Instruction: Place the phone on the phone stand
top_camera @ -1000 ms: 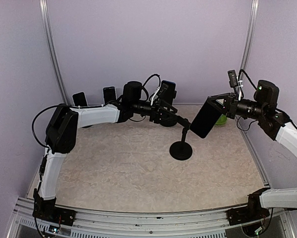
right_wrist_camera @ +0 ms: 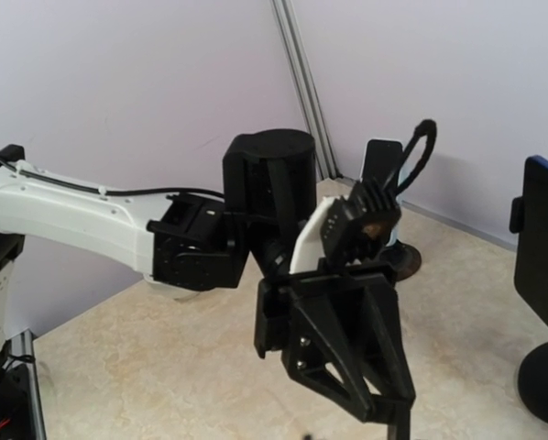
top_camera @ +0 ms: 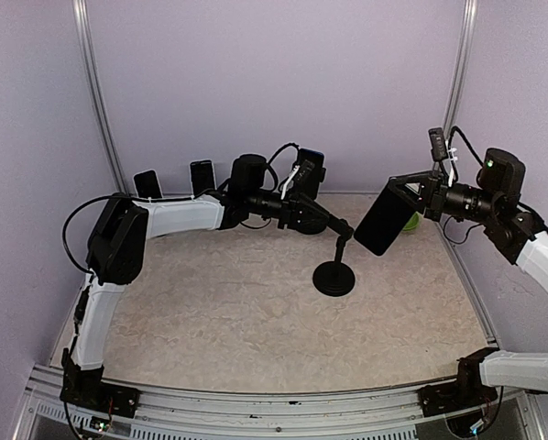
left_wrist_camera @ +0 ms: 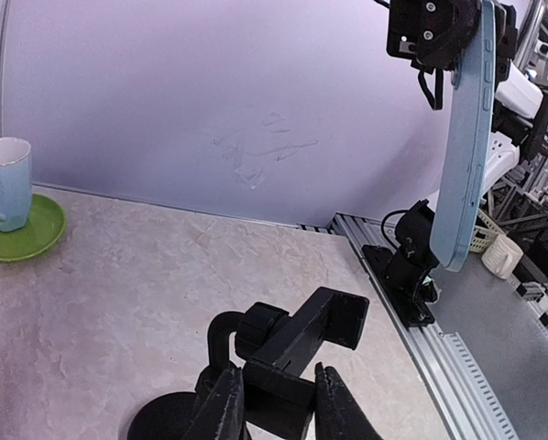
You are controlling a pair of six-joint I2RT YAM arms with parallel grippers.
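The empty black phone stand (top_camera: 334,275) stands mid-table, its round base down and its holder tilted. My left gripper (top_camera: 297,211) is at the upper part of the holder (left_wrist_camera: 292,348), with its fingertips low in the left wrist view around the holder's end; the fingers look partly open. My right gripper (top_camera: 411,188) is shut on a dark phone (top_camera: 384,220), held tilted in the air just right of the stand. The phone's light blue side (left_wrist_camera: 466,156) shows in the left wrist view; the right wrist view mostly shows the left arm.
Other stands with phones (top_camera: 201,177) (right_wrist_camera: 544,243) stand along the back. A green plate (left_wrist_camera: 27,234) with a blue mug (left_wrist_camera: 10,188) sits at the back right, behind the held phone. The front of the table is clear.
My left gripper has moved slightly right and down at the stand's holder. My right gripper, still holding the phone, has shifted a little to the right.
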